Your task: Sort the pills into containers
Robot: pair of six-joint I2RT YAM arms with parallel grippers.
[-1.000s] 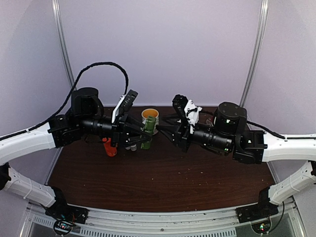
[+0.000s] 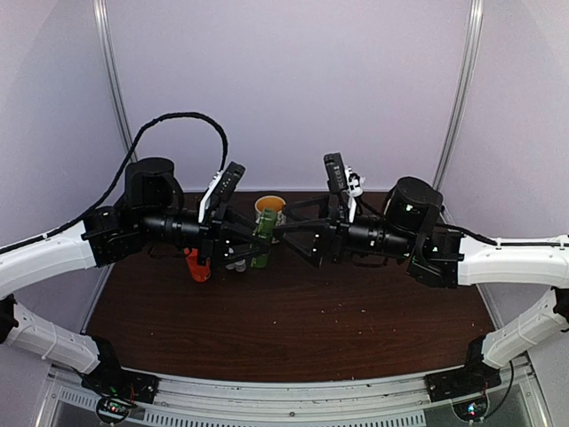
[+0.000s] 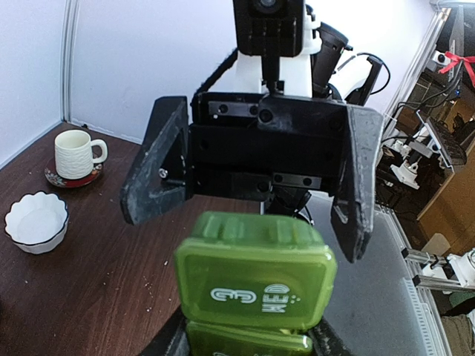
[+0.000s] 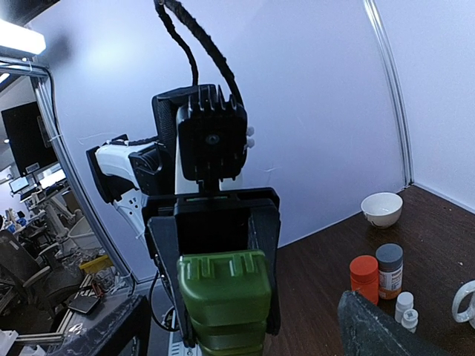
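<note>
A green pill box (image 2: 264,233) stands upright in the air above the table, with my left gripper (image 2: 252,238) shut on it. Its ridged top end (image 4: 225,278) fills the middle of the right wrist view; white lettering marks the side seen in the left wrist view. My right gripper is open, facing the box from the right. Its spread fingers (image 3: 358,182) reach to either side of the box's upper end in the left wrist view, with visible gaps. Any pills inside are hidden.
On the table are a red bottle (image 4: 364,276), a grey-capped bottle (image 4: 390,271), two small white bottles (image 4: 405,309), a white bowl (image 4: 382,210), a fluted bowl (image 3: 37,221), a white cup (image 3: 73,154) on a saucer (image 3: 56,177), and an orange-lined cup (image 2: 270,205). The table front (image 2: 293,325) is clear.
The right gripper has changed its tilt, close to the green box. The left arm and the box have stayed almost still.
</note>
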